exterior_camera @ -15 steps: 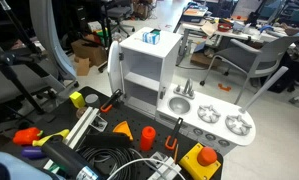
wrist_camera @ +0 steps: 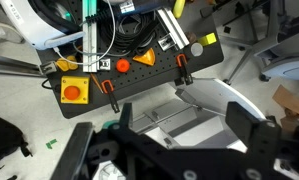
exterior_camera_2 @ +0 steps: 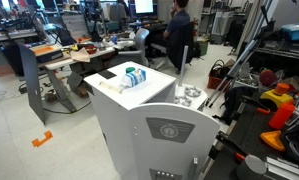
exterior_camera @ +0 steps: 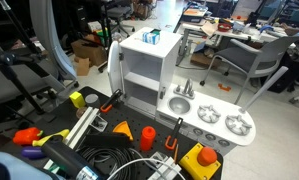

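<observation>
In the wrist view my gripper is open, its dark fingers far apart at the lower left and lower right. No object shows held between them; the white cabinet and floor are visible beyond. A white toy kitchen (exterior_camera: 211,118) carries a metal sink (exterior_camera: 179,105) and burner-like fittings (exterior_camera: 238,124). Beside the sink stands its tall cabinet (exterior_camera_2: 117,115), with the curved door (exterior_camera_2: 169,140) swung open; its visible shelves look empty. On top of the cabinet rests a blue-and-white packet (exterior_camera_2: 136,75). The exterior views do not clearly show my fingertips.
The black table (exterior_camera: 139,168) bears cables, orange-handled clamps (exterior_camera: 173,136), a red cylinder (exterior_camera: 148,133), an orange wedge (exterior_camera: 123,128) and a yellow box with a red button (exterior_camera: 206,156). Behind the kitchen stands a grey chair (exterior_camera: 251,58). Open floor (exterior_camera_2: 49,115) lies left of the cabinet.
</observation>
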